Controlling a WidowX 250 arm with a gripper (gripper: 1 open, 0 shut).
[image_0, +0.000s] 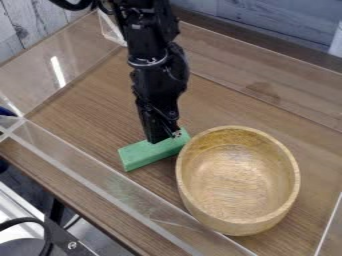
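The black robot gripper (162, 131) reaches down from the top centre of the view, its tip at the upper side of a green rectangular block (144, 154) lying on the wooden tabletop. The fingers look shut; whether they touch the block cannot be made out. A large tan bowl (238, 180) stands just right of the block, close against its right end.
The wooden table (94, 90) is mostly clear to the left and behind the arm. Clear plastic edging runs along the near left side, with cables beyond it at the lower left. A pale wooden wall stands at the back.
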